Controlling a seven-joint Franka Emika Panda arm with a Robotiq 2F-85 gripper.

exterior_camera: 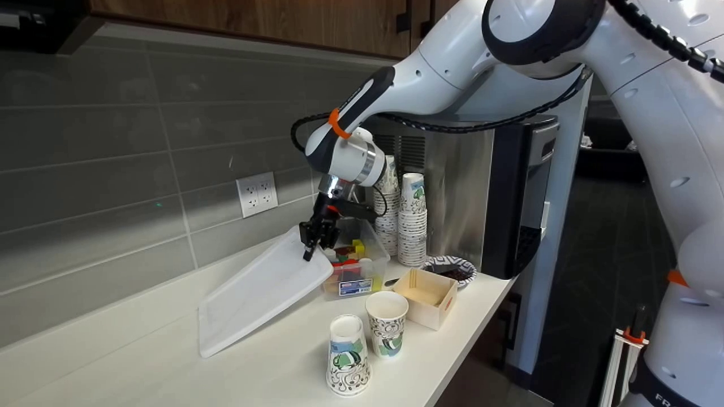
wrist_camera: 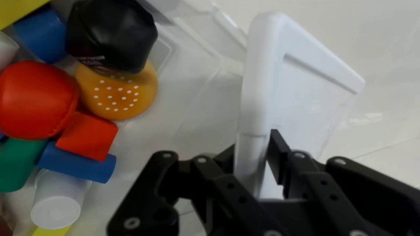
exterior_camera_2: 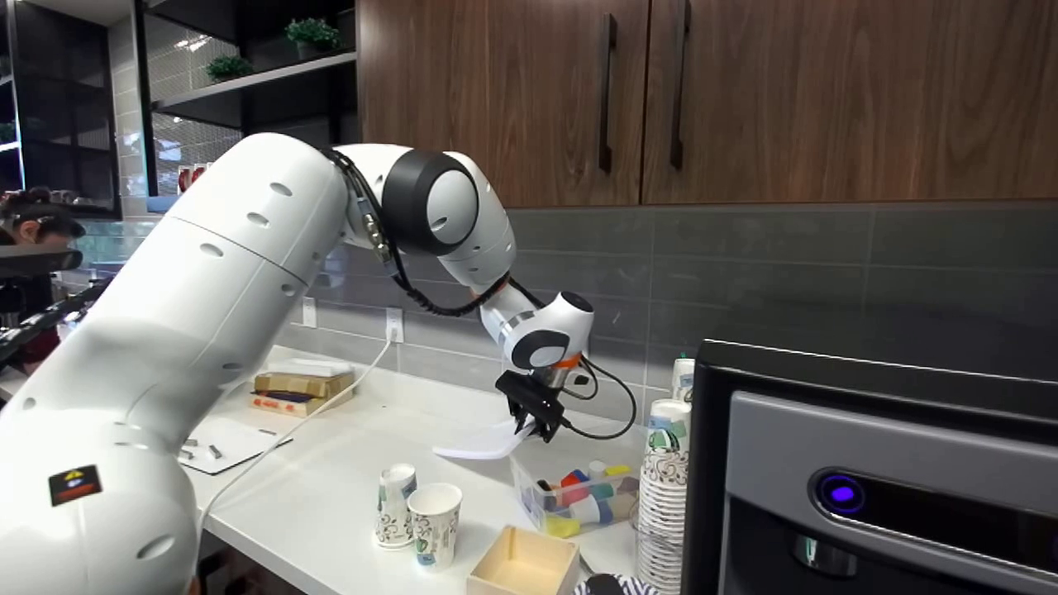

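Observation:
A white plastic lid [exterior_camera: 264, 291] slants up from the counter, its near-left end low and its raised end at my gripper [exterior_camera: 317, 247]. In the wrist view the lid's thick edge [wrist_camera: 252, 157] runs between the two black fingers, and my gripper is shut on it. Beside the raised end stands a clear plastic bin [exterior_camera: 376, 261] holding several coloured toys, among them a red piece [wrist_camera: 35, 98], a black one [wrist_camera: 110, 35] and an orange disc with white dots [wrist_camera: 118, 92]. From the second exterior view the lid [exterior_camera_2: 481, 443] is seen nearly edge-on.
Two patterned paper cups [exterior_camera: 348, 356] [exterior_camera: 387, 322] and an open wooden box [exterior_camera: 427, 298] stand near the counter's front. Tall cup stacks [exterior_camera: 412, 234] and a black-and-steel machine [exterior_camera: 519, 196] are to the right. Tiled wall with an outlet [exterior_camera: 257, 194] lies behind; the left counter has boxes and a white board on it.

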